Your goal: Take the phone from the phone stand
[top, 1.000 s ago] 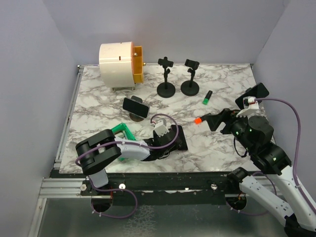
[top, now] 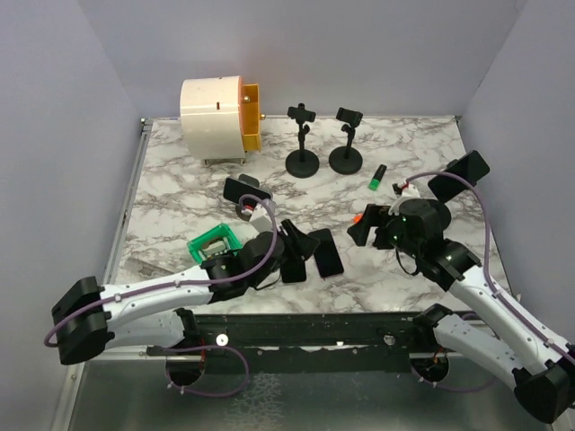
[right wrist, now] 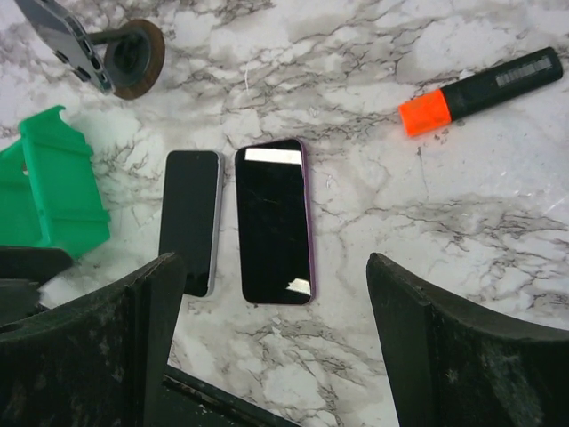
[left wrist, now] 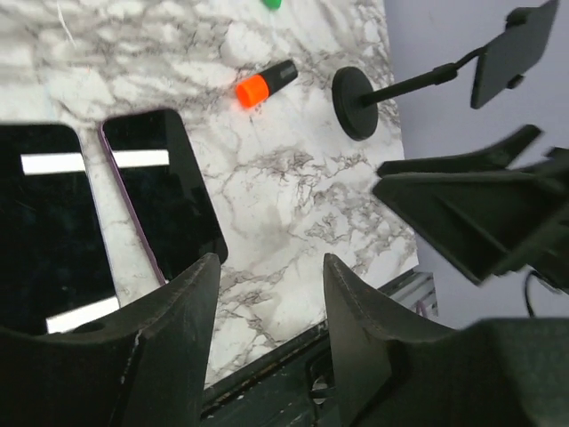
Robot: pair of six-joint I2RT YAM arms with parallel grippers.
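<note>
A black phone with a purple edge [right wrist: 274,222] lies flat on the marble table, screen up. Beside it, to the left, lies a second dark phone [right wrist: 189,213], also flat; a narrow strip of table separates the two. My left gripper is open above the table, bare table showing between its fingers, apart from the purple-edged phone [left wrist: 164,191]. My right gripper is open too and hangs over the table, holding nothing. Phones still sit on the left stand [top: 243,190] and on the right-hand stand [top: 459,174].
Two empty-looking black stands [top: 302,162] [top: 346,160] stand at the back. A green basket [top: 194,252] is at the left, a white drum [top: 211,121] behind it. An orange-capped marker [right wrist: 480,92] and a green-capped marker [top: 377,178] lie right of centre. The front right table is clear.
The purple-edged phone stayed flat where it was. My left gripper opened wider and rose away from it. My right gripper moved leftward and lower, toward the phones.
</note>
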